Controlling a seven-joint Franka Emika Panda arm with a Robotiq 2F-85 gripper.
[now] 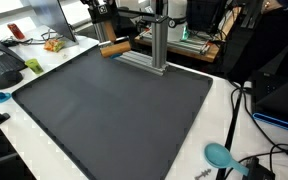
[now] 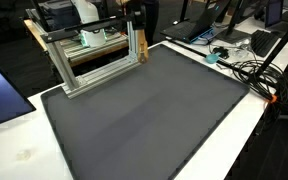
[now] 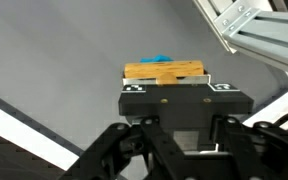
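Observation:
A light-brown, wood-like piece (image 3: 164, 71) crosses just beyond the fingertips of my gripper in the wrist view, and the fingers are closed on it. A bit of blue (image 3: 156, 58) shows past its far edge; how the two join is hidden. In exterior view 1 the brown piece (image 1: 115, 48) is at the far edge of the dark mat, left of the aluminium post, apparently raised. Exterior view 2 has the brown piece (image 2: 141, 45) beside the end of the aluminium frame; whether they touch I cannot tell.
The dark mat (image 2: 144, 110) is bare. An aluminium frame (image 2: 94, 65) stands at its far edge, close to my gripper. A teal round object (image 1: 220, 156) and cables lie on the white table. Green and blue items (image 1: 32, 65) sit at the left.

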